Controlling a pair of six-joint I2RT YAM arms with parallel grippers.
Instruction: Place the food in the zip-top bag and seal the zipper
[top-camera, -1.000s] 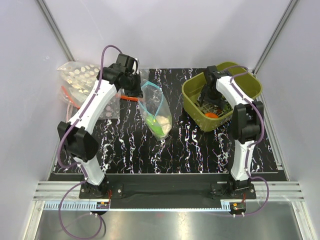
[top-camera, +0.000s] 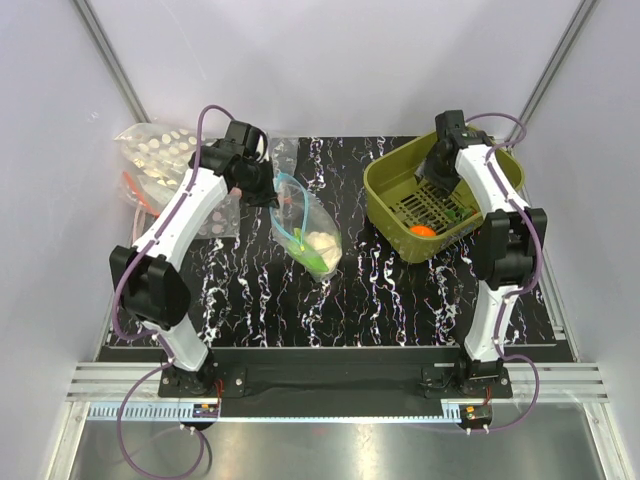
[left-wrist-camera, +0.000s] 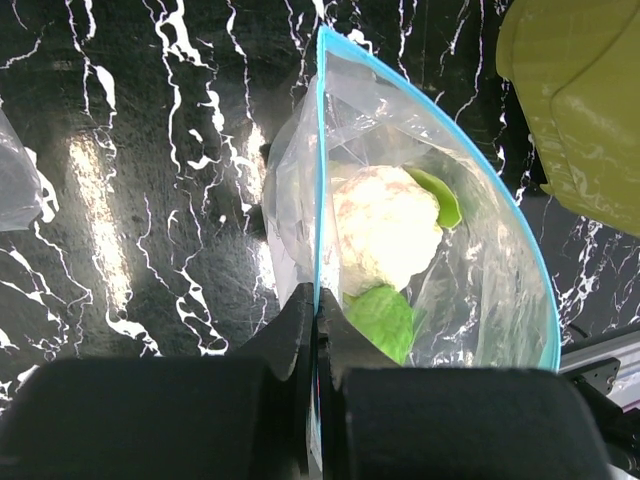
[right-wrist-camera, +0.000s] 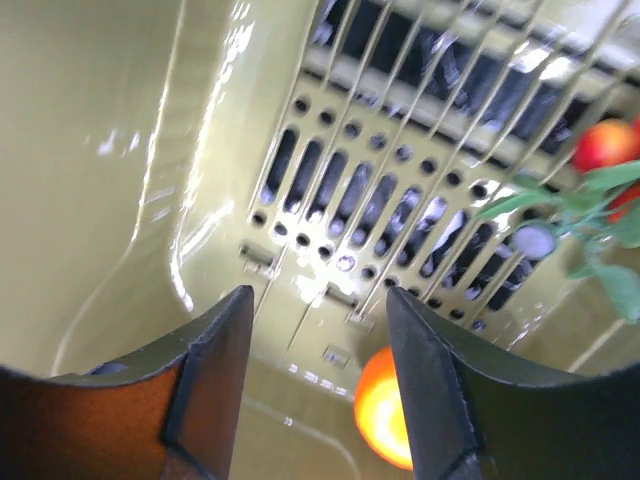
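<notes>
A clear zip bag (left-wrist-camera: 500, 290) with a blue zipper rim stands with its mouth gaping. Inside it lie a cauliflower-like white piece (left-wrist-camera: 385, 225) and a green vegetable (left-wrist-camera: 383, 322). My left gripper is shut on the blue edge of the bag. Over in the olive bin (top-camera: 384, 205), my right gripper is parted above the slotted floor, with nothing between its fingers. An orange round food (right-wrist-camera: 383, 408) sits by its right finger. Red round food (right-wrist-camera: 605, 146) with green leaves (right-wrist-camera: 585, 215) lies farther right.
More clear bags (top-camera: 165, 160) lie flat at the back left, partly behind the left arm. Dark marbled table (top-camera: 380, 310) is clear in front of the bag and bin. The bin's tall walls surround the right gripper.
My right gripper has moved rightward inside the bin. The left gripper has shifted slightly left and toward the front, and the bag's rim has moved with it.
</notes>
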